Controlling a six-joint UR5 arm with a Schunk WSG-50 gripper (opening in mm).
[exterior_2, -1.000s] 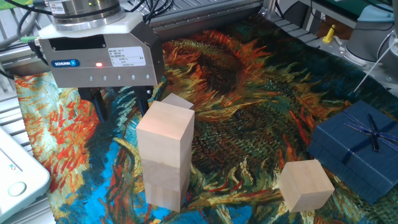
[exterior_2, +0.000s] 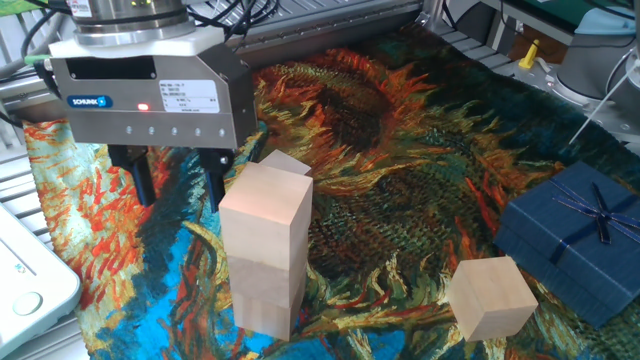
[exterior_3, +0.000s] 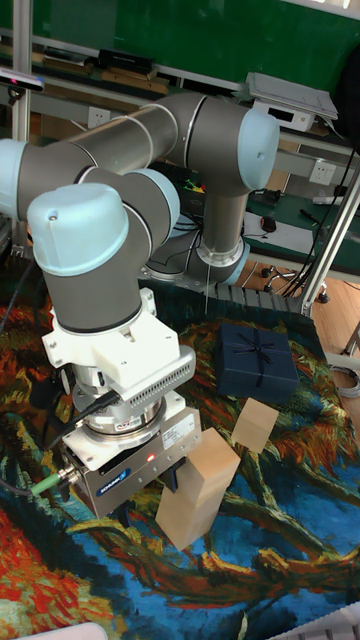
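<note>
My gripper (exterior_2: 180, 200) hangs at the upper left in exterior view 2, its two dark fingers spread wide with nothing between them. Just to its right in that view rises a tall stack of pale wooden blocks (exterior_2: 262, 225), upright on the patterned cloth. A lighter flat corner (exterior_2: 287, 161) peeks out behind the stack's top; most of it is hidden. Apart from the stack, a single wooden cube (exterior_2: 491, 298) lies at the lower right. In exterior view 3 the stack (exterior_3: 197, 491) stands close beside the gripper, and the cube (exterior_3: 255, 425) sits beyond it.
A dark blue box with a ribbon (exterior_2: 570, 235) occupies the right side, beyond the cube. A white device (exterior_2: 30, 275) stands at the left edge. The patterned cloth (exterior_2: 400, 170) is bare through the middle and back.
My gripper has moved left and slightly down in exterior view 2, its fingers still apart. The stack, the cube and the blue box have stayed where they were.
</note>
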